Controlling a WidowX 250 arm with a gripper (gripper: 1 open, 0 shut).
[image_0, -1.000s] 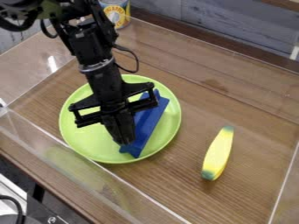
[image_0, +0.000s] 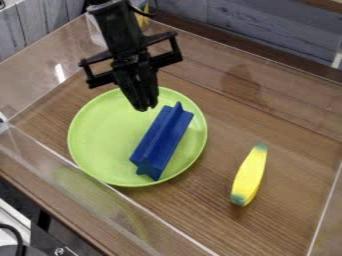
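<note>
A blue bar-shaped object (image_0: 163, 140) lies diagonally on the right half of a light green plate (image_0: 100, 140). A yellow corn-like or banana-like piece (image_0: 249, 175) with a green tip lies on the wood to the right of the plate. My black gripper (image_0: 134, 85) is raised over the plate's back part, up and left of the blue object and apart from it in view. Its fingers point down, with nothing seen between them; how wide they stand is hard to tell.
The wooden surface (image_0: 267, 100) is clear at the back right. A pale raised edge borders the left and front. An object at the top is mostly hidden behind the arm.
My gripper has moved up and back, away from the blue object, which now shows fully on the plate. The yellow piece has not moved.
</note>
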